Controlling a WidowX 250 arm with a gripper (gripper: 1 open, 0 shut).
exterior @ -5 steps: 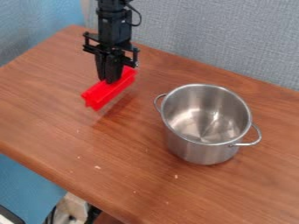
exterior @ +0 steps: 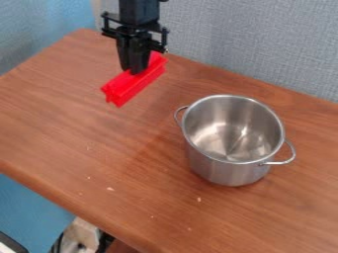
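A red rectangular block [exterior: 125, 87] hangs tilted above the back left of the wooden table, gripped by my black gripper [exterior: 136, 65], which comes down from the top of the view. The fingertips partly cover the block. A steel pot [exterior: 231, 158] with two side handles stands on the table to the right of the block, with nothing large visible inside it.
The wooden table [exterior: 99, 158] is clear to the left and in front of the pot. A grey textured wall stands behind. Beyond the table's front left edge is a blue surface with small items at the bottom.
My gripper and the red block have risen and moved a little to the right. The pot has not moved.
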